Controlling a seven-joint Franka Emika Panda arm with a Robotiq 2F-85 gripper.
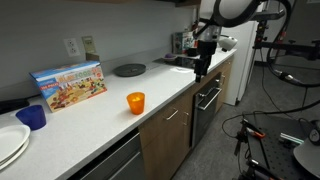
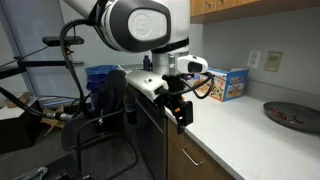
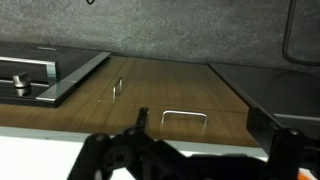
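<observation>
My gripper stands open in the wrist view, its dark fingers wide apart with nothing between them. Below it are the counter's front edge, wooden drawer fronts with metal handles, and the grey floor. In exterior view 1, the gripper is by the far part of the white counter, above its front edge. An orange cup stands upright on the counter, well apart from the gripper. A sliver of orange shows at the lower right corner of the wrist view.
A colourful box, a blue cup and white plates stand along the counter's left part. A dark round pan lies near the wall. The counter's middle has the orange cup on it. An oven sits below the far end.
</observation>
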